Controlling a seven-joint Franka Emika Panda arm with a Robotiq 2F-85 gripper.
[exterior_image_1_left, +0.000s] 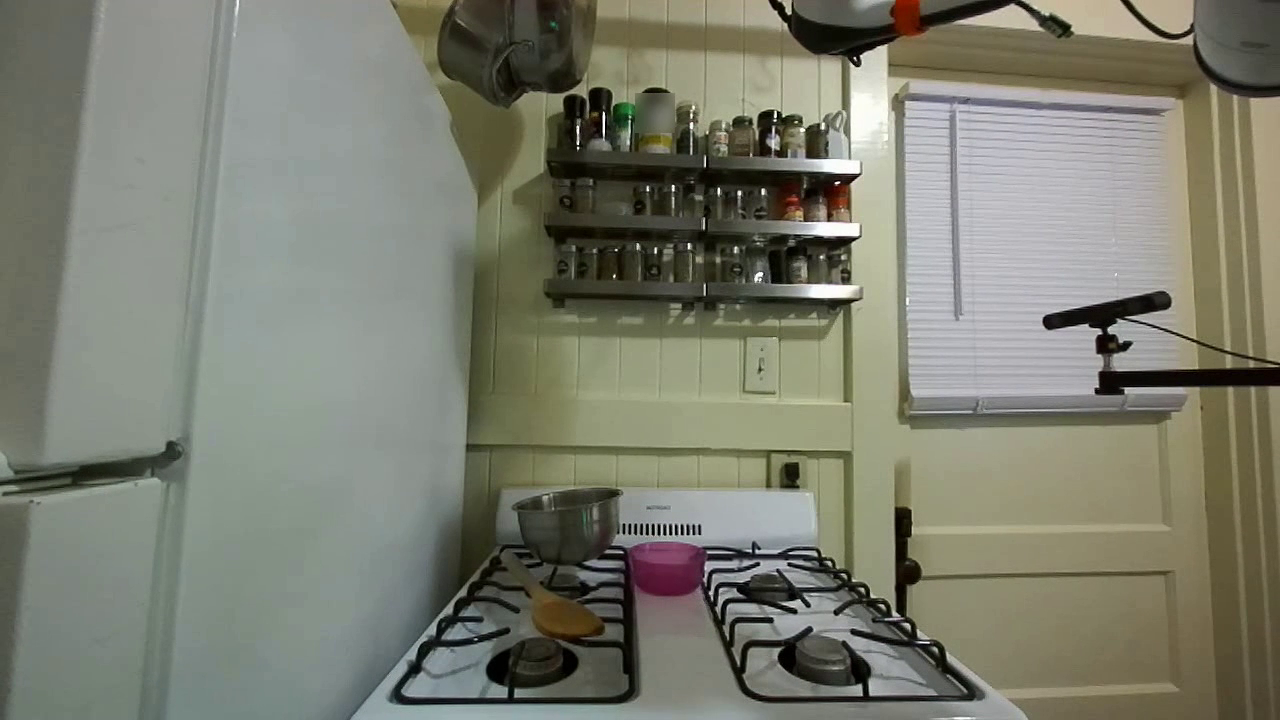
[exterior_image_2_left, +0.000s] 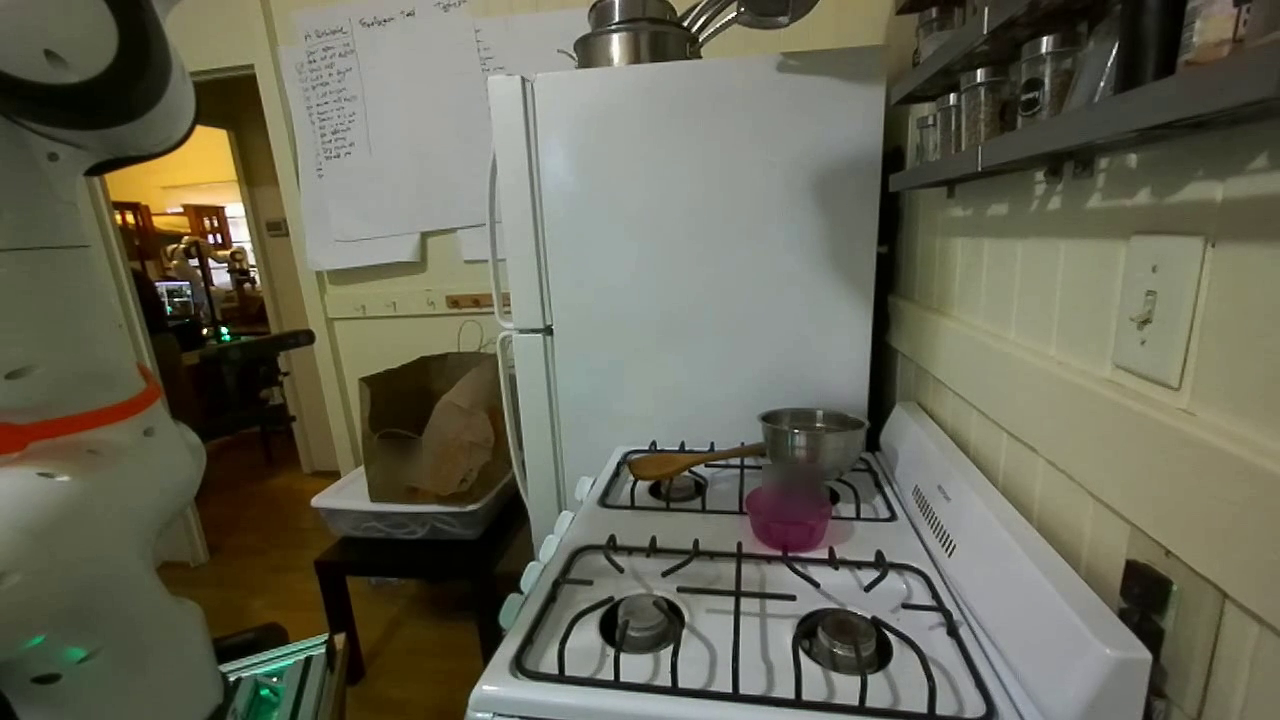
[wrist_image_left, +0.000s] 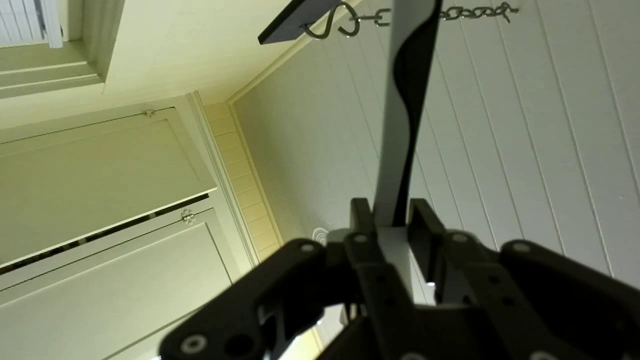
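Observation:
In the wrist view, my gripper is shut on a long, thin utensil, pale grey on one side and black along the other. It runs from between the fingers up past the top of the view, so its far end is hidden there and its kind is unclear. Neither outside view shows the gripper itself. Part of the arm hangs at the top right of exterior view 1, high above the stove. The arm's white body fills the left of exterior view 2.
On the stove are a metal bowl, a pink bowl and a wooden spoon. Spice shelves line the wall, and the fridge stands left. A chain hangs near the held utensil in the wrist view.

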